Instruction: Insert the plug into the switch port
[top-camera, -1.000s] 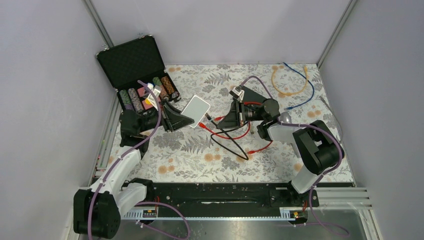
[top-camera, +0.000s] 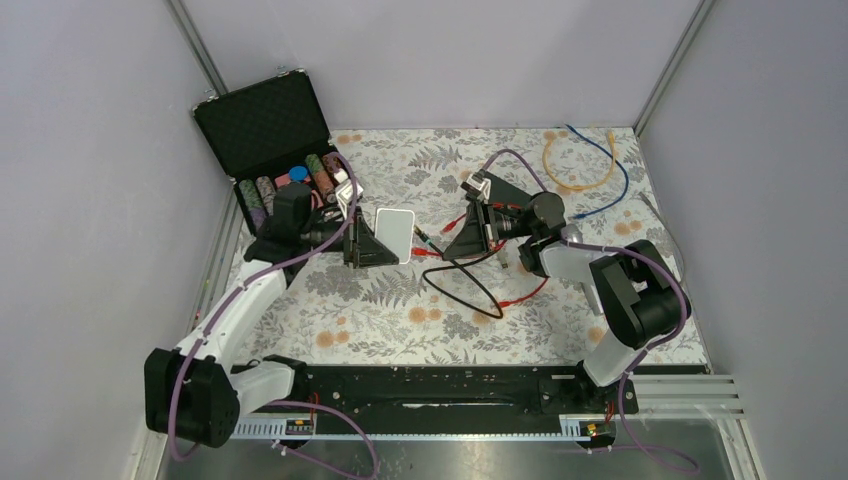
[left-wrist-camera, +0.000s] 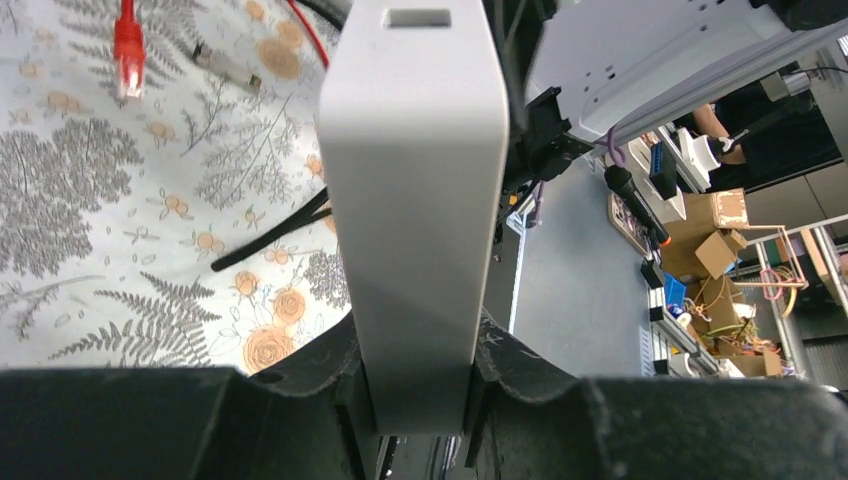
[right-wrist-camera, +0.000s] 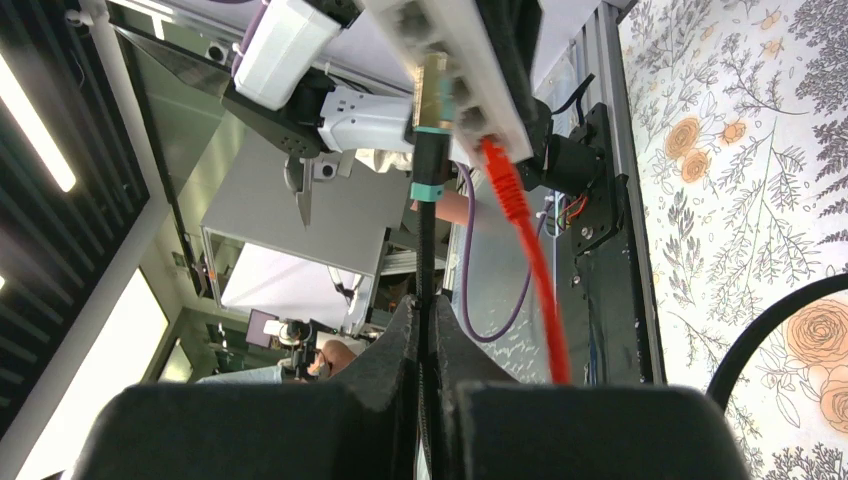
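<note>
The white switch (top-camera: 394, 236) is in my left gripper (top-camera: 368, 245), which is shut on it; the left wrist view shows its narrow white side (left-wrist-camera: 410, 200) close up. My right gripper (top-camera: 450, 247) is shut on a black cable whose plug (right-wrist-camera: 432, 100), gold-tipped with teal bands, points at the switch's row of ports. In the right wrist view the plug overlaps that port face (right-wrist-camera: 490, 110); whether it touches or enters a port cannot be told. A red cable (right-wrist-camera: 535, 260) runs from a port beside it.
An open case of chips (top-camera: 265, 195) is at back left. Yellow (top-camera: 580, 186) and blue (top-camera: 610, 205) cables lie at back right. Loose red plugs (left-wrist-camera: 129, 50) and cables lie on the floral tabletop (top-camera: 370, 320) below the grippers.
The switch in my left gripper has turned squarer to the top view and shifted slightly right, nearer the plug. My right gripper has moved only slightly.
</note>
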